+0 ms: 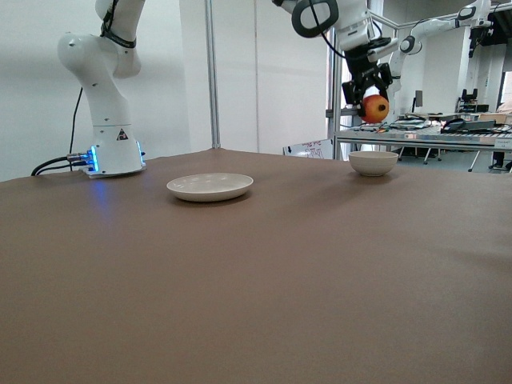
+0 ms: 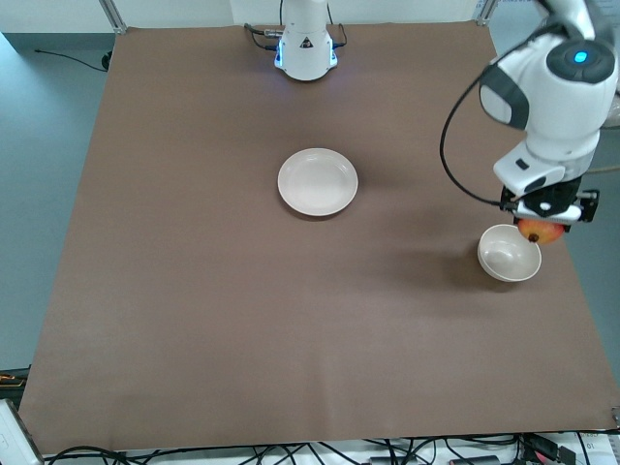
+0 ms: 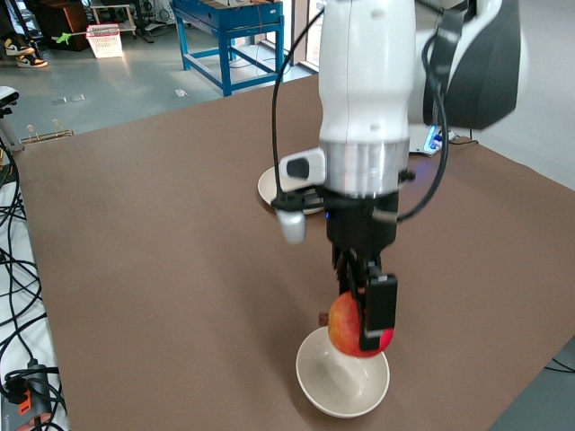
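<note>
A red-orange apple (image 2: pixel 540 231) hangs in my gripper (image 3: pixel 361 314), which is shut on it; in the top view the apple (image 1: pixel 374 110) shows between the black fingers. A white bowl (image 2: pixel 509 260) stands just below it on the brown table (image 2: pixel 291 320); in the right view the bowl (image 3: pixel 341 386) lies under the apple, and in the top view the bowl (image 1: pixel 373 165) shows clear space beneath the fruit. A white plate (image 2: pixel 317 182) lies near the middle of the table, left of the bowl, with nothing on it.
My own white robot base (image 2: pixel 305 53) with cables stands at the back edge of the table. Cables and small devices (image 2: pixel 538 448) run along the near edge beyond the tabletop. The rest of the table is clear.
</note>
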